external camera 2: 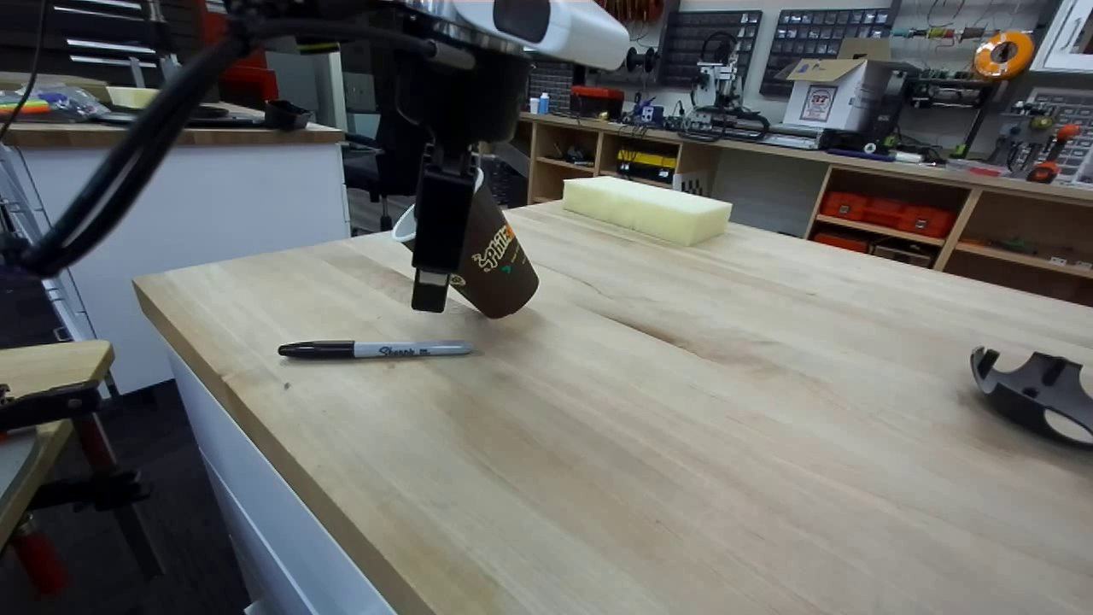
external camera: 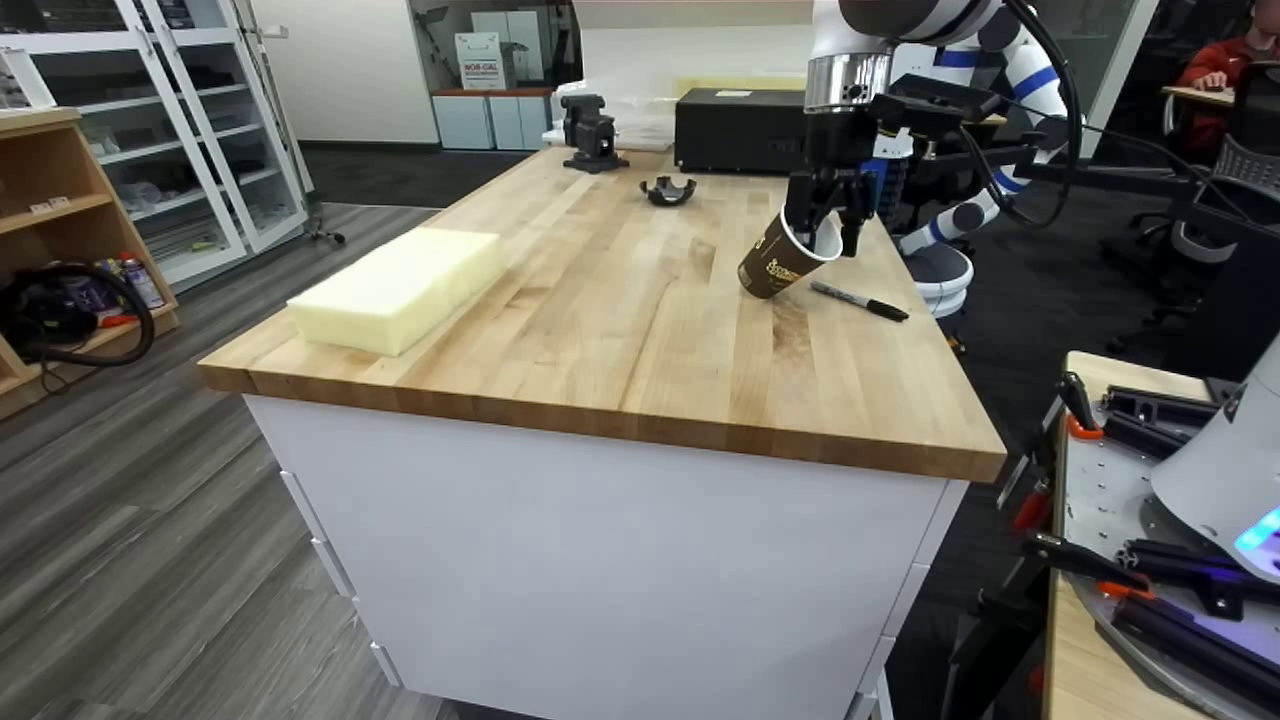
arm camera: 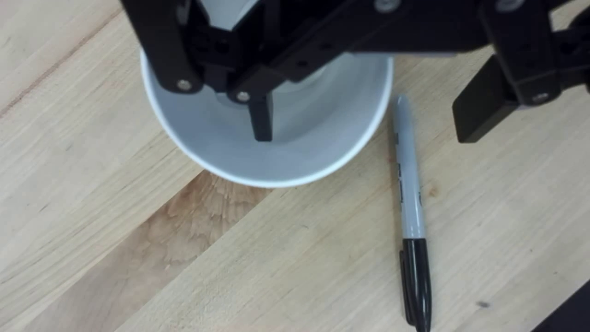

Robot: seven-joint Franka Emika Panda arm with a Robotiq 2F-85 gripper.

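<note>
A brown paper cup (external camera: 774, 260) with a white rim leans steeply over on the table, its mouth tipped toward my gripper. The fingers stand open. In the wrist view one finger (arm camera: 261, 119) reaches inside the cup's white mouth, and the other finger (arm camera: 480, 105) is outside, beyond the rim. Exterior view 2 shows a dark finger in front of the tilted cup (external camera 2: 502, 261). Between the cup and that outer finger lies a grey marker with a black cap (arm camera: 409, 193), flat on the wood.
A pale yellow foam block (external camera: 399, 288) lies at the table's left. Farther back are a curved black part (external camera: 667, 191), a dark clamp-like stand (external camera: 590, 132) and a black box (external camera: 740, 130). The table's right edge is close to the marker. Mid-table is bare.
</note>
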